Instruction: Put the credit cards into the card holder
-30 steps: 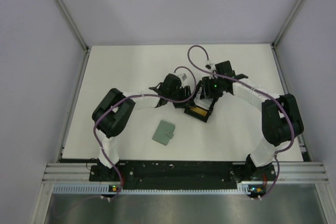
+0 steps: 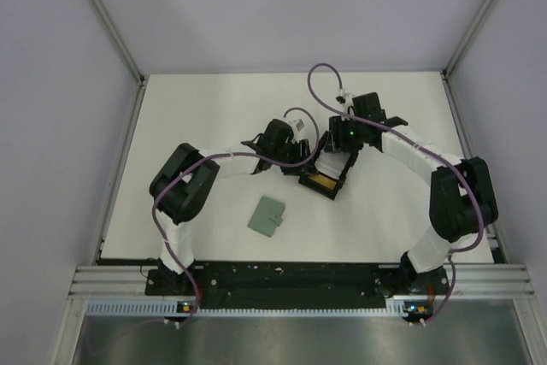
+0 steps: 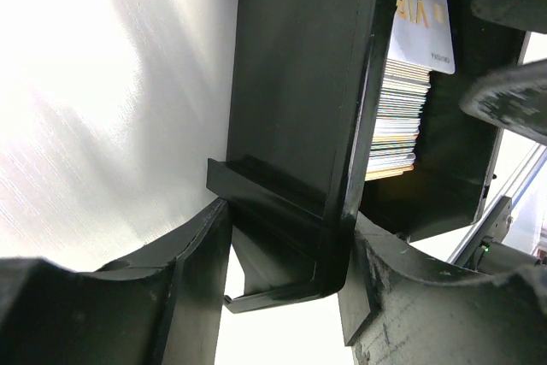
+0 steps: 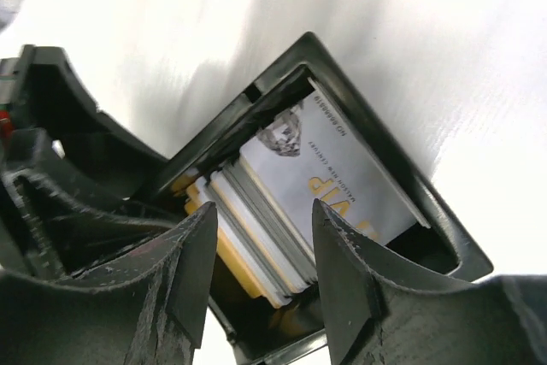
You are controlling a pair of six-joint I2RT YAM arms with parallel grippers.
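Note:
The black card holder (image 2: 318, 192), an open-topped box, stands slanted near the middle of the table. A stack of cards (image 3: 400, 117) stands on edge inside it. A white card with gold lettering (image 4: 320, 168) leans flat-side up beside the stack, within the holder's walls. My left gripper is shut on a corner of the holder, whose black wall fills the space between its fingers. Above the cards, my right gripper stands open; one fingertip (image 4: 205, 215) overlaps the stack in view and the other overlaps the white card. Nothing shows held between them.
A flat grey-green piece (image 2: 267, 216) lies on the white table in front of the holder. Free table stretches to the left and behind. Both arms' fingers come close together at the holder.
From about a second ago my right gripper has shifted slightly away toward the back of the table and uncovers more of the white card. The left arm and the holder look unmoved.

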